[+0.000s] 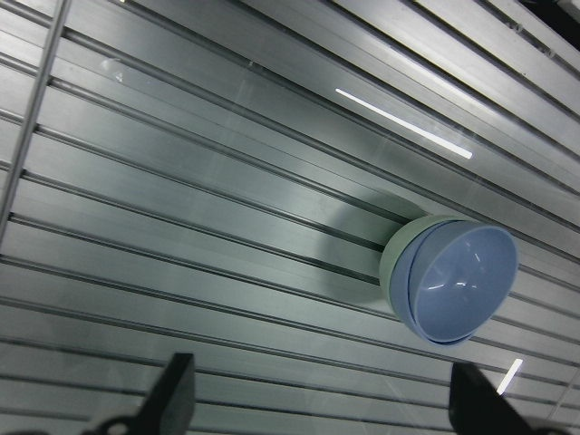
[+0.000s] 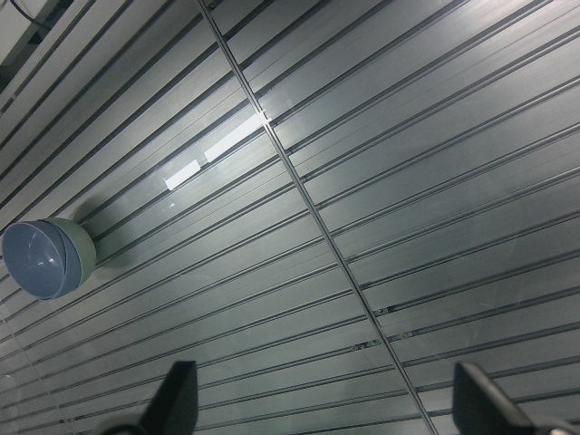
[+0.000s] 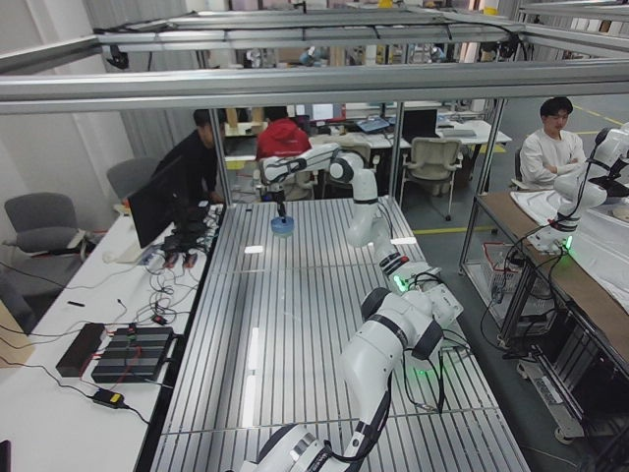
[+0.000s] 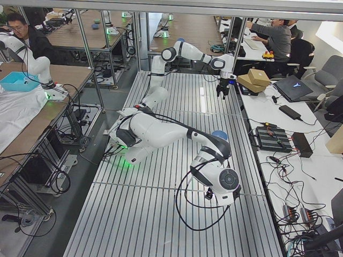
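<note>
In the left wrist view, nested blue and pale green bowls (image 1: 458, 285) sit right of centre on the slatted metal table (image 1: 181, 227). My left gripper is open, the bowls beyond its fingers. In the right wrist view the bowls (image 2: 36, 258) are at the far left, away from my open right gripper. In the camera left view the bowls (image 3: 282, 225) appear under the far arm's gripper; contact is unclear there. In the camera right view they (image 4: 220, 135) are partly hidden behind the near arm.
A desk (image 3: 49, 413) with monitor, black boxes and cables runs alongside the table. Another bench (image 3: 604, 295) with a robot stands on the other side. People sit nearby. Much of the table surface is clear.
</note>
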